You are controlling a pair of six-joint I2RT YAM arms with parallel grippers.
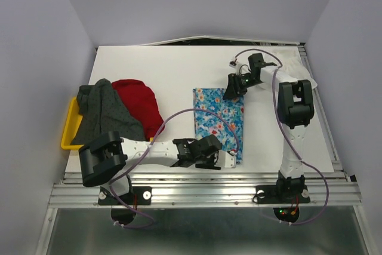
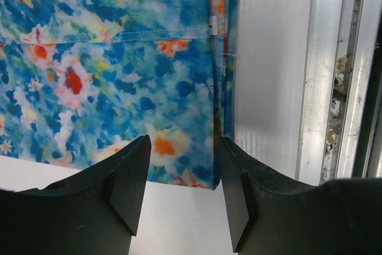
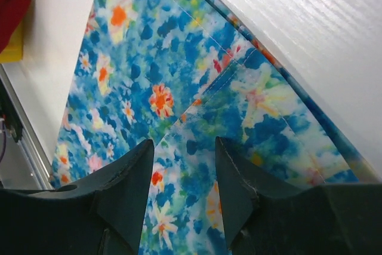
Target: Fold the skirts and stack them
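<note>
The blue floral skirt (image 1: 218,117) lies flattened as a long folded rectangle at the table's centre. My left gripper is low over its front end, open, with the skirt's layered edge below the fingertips in the left wrist view. My right gripper is over the far end at the right, fingers apart above a seam of the skirt (image 3: 119,88), with no cloth visibly gripped.
A yellow bin (image 1: 70,129) at left holds dark grey cloth (image 1: 101,114) and red cloth (image 1: 136,103). A white cloth pile (image 1: 304,70) lies at back right. The table behind the skirt is clear.
</note>
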